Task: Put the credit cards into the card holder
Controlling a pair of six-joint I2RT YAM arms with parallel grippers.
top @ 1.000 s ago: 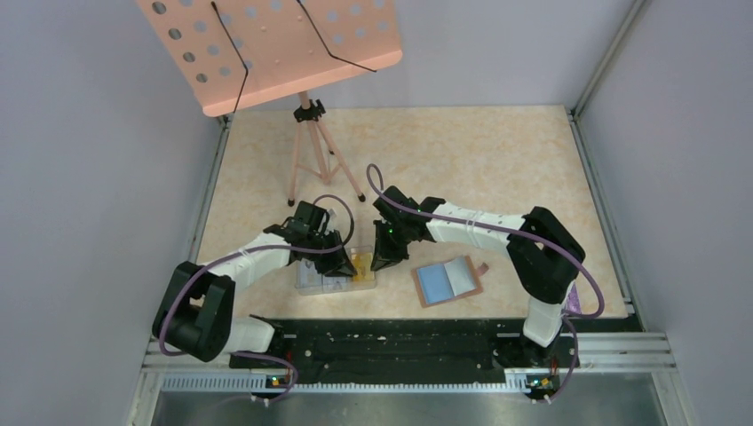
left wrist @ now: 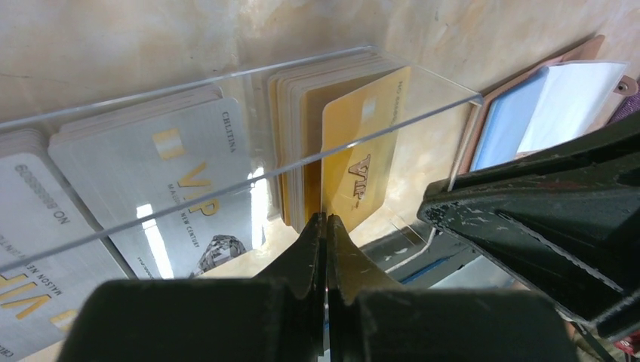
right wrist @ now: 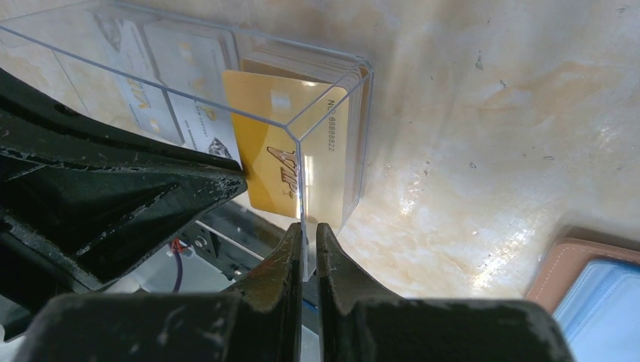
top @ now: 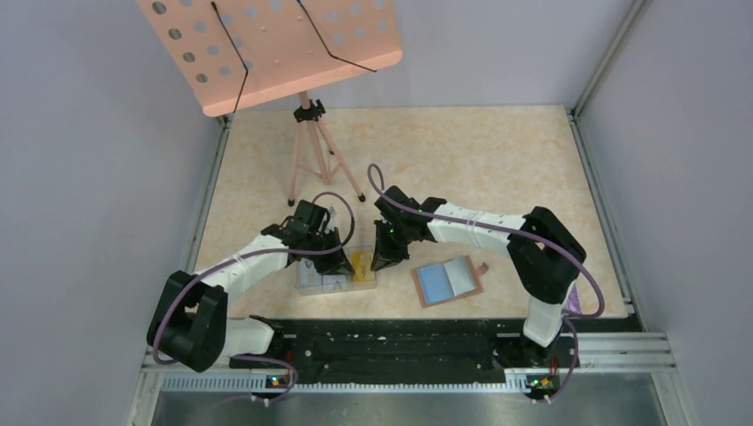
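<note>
A clear acrylic box [top: 311,287] holds silver cards [left wrist: 151,188] and a stack of gold cards [left wrist: 294,113] at its right end. One gold card [left wrist: 362,181] leans forward from that stack. My left gripper is shut at the lower edge of that card, with no card clearly between its fingers. My right gripper is shut on the clear box's end wall, beside the gold cards. The open card holder [top: 435,282], brown with blue and clear sleeves, lies to the right on the table.
A pink easel [top: 311,142] stands at the back left. The back right of the table is clear. A purple item [top: 573,298] lies at the right edge, partly behind the right arm.
My left gripper has shifted very slightly left in the top view. The right arm looks unchanged.
</note>
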